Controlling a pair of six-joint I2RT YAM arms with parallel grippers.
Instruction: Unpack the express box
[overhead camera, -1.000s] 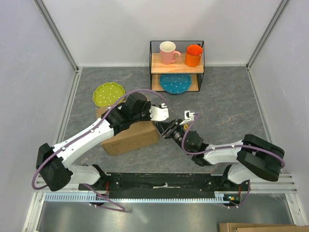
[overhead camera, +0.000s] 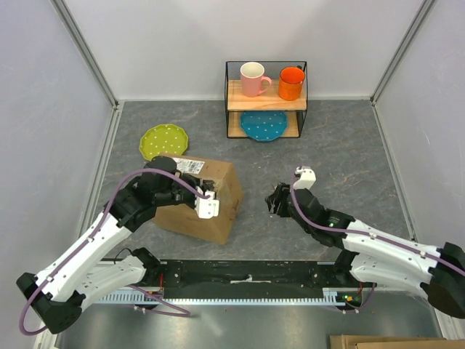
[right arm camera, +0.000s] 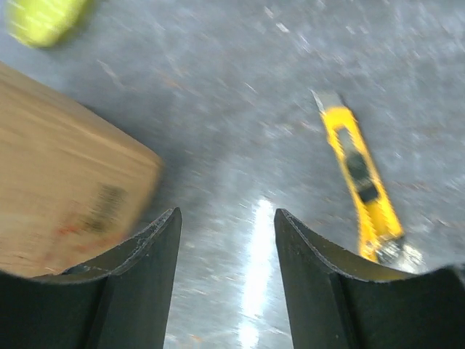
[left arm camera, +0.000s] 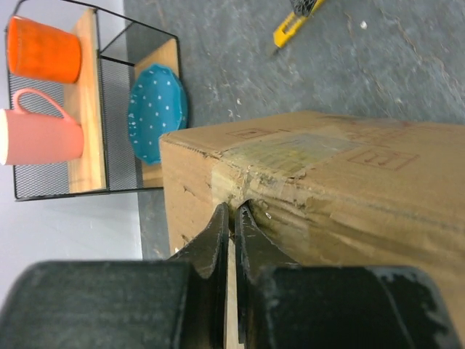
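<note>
The brown cardboard box [overhead camera: 192,222] stands tilted to the left of centre, taped along its seam in the left wrist view. At its top edge, my left gripper is shut, its fingertips pinching the taped cardboard corner. Just right of the box, my right gripper [overhead camera: 273,206] hovers above the table with fingers apart and nothing between them. A yellow utility knife [right arm camera: 361,178], blade out, lies on the grey surface to the right of those fingers in the right wrist view.
A black wire shelf [overhead camera: 265,105] at the back carries a pink mug [overhead camera: 252,78], an orange mug [overhead camera: 291,83] and a blue dotted plate [overhead camera: 264,125]. A green dotted plate [overhead camera: 164,141] lies behind the box. The table's right side is clear.
The box has turned with my left gripper. My right gripper has drawn away from it to the right.
</note>
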